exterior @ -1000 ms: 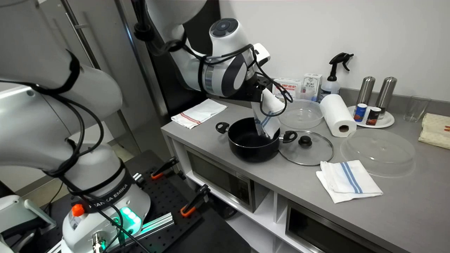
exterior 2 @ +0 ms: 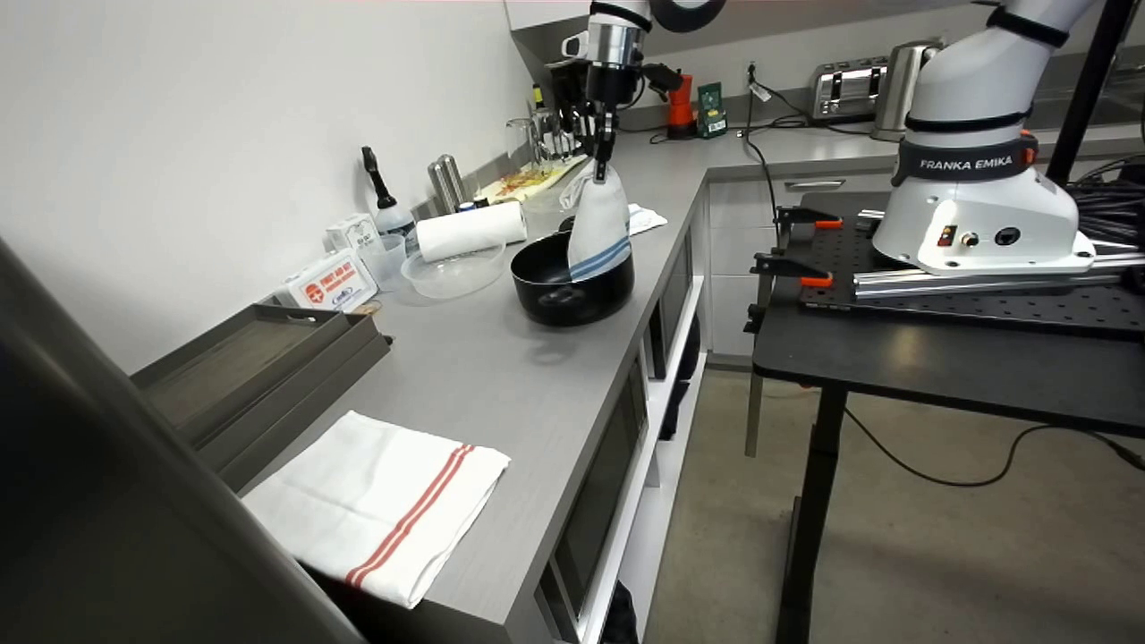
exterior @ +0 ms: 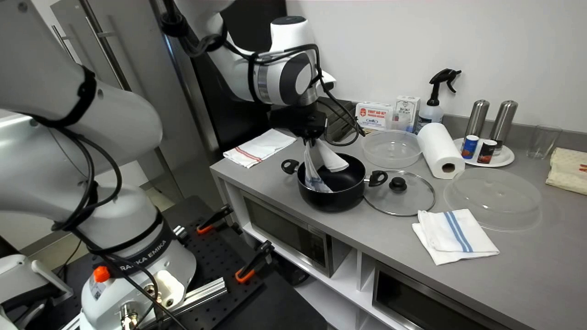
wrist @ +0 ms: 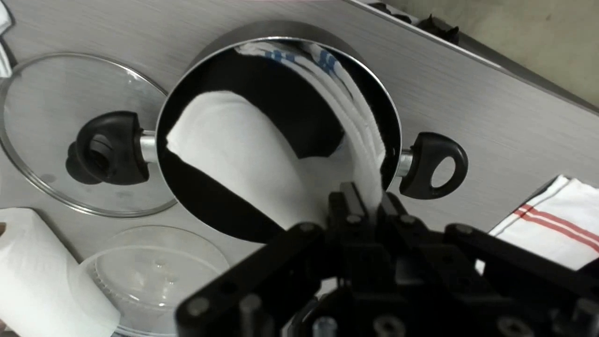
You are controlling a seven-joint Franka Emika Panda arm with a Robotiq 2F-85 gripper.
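Note:
My gripper is shut on a white towel with blue stripes (wrist: 241,146), pinched near its top. From the fingers the towel (exterior 2: 601,220) hangs down into the black pot (exterior 2: 574,306), one part draping to one side and a striped part to the other. In exterior view 1 the gripper (exterior: 312,140) stands above the pot (exterior: 333,198), and the towel's lower end (exterior: 318,178) is inside the rim. The pot's two handles stick out on opposite sides. The towel's grip point is partly hidden by the black fingers in the wrist view.
A glass lid (exterior: 415,195) lies right of the pot, near a folded blue-striped towel (exterior: 459,233). Behind are a clear bowl (exterior: 391,148) and a paper roll (exterior: 440,148). A red-striped towel (exterior 2: 386,504) lies at the counter's end, beside grey trays (exterior 2: 247,365).
The gripper has swung left and turned more downward over the pot. The held towel has moved from the pot's right edge to hang inside it. The base light has gone from green to pale.

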